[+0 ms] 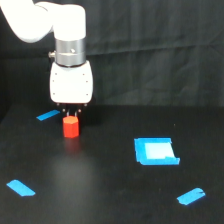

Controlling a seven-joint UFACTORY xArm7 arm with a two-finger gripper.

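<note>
A small red-orange block [71,128] shows at the left of the dark table, directly under my white gripper. My gripper [71,111] points straight down, its fingertips at the block's upper end. The dark fingers are small and blurred against the dark background, so whether they grip the block or only stand around its top cannot be told. Whether the block touches the table is also unclear.
Blue tape frames a white square [158,151] on the right. Separate strips of blue tape lie at the front left [20,188], front right [191,196] and behind the block [48,115]. The middle of the table is clear.
</note>
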